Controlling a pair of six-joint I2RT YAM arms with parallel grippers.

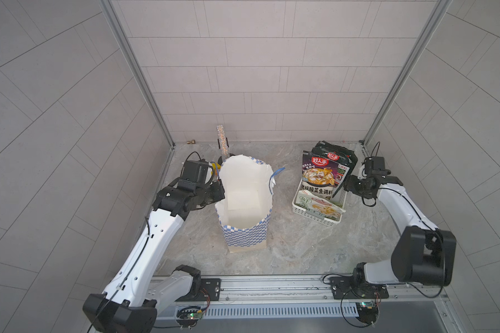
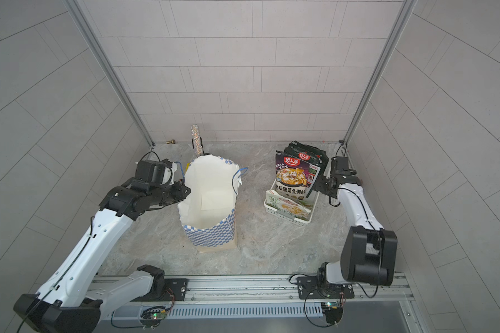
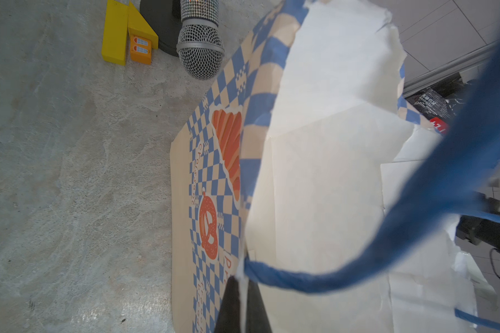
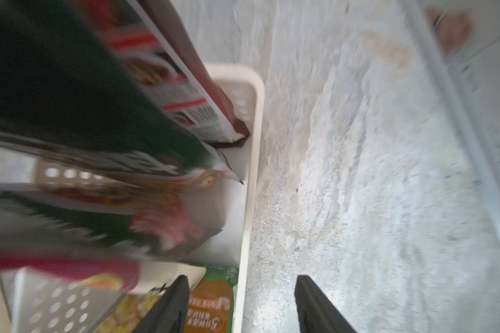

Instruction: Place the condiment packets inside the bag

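The paper bag [image 1: 243, 230] stands upright, blue-and-white checked, its wide mouth showing the white inside. At the bag's left edge, my left gripper is shut on the thin paper rim. Several condiment packets stand in the white basket [image 1: 316, 217], among them a dark front packet [image 1: 318, 176], a darker one behind [image 1: 333, 149] and a pale green one [image 1: 319, 206] low at the front. Beside the basket's right side is my right gripper, its fingers apart; the basket's rim runs between them in the right wrist view, with packets to the left.
A microphone [image 3: 200, 50] and yellow blocks [image 3: 115, 33] lie behind and left of the bag. Blue handles [image 2: 240, 171] stick out from the bag. Bare grey table [image 1: 283, 238] lies between bag and basket; walls close in on both sides and behind.
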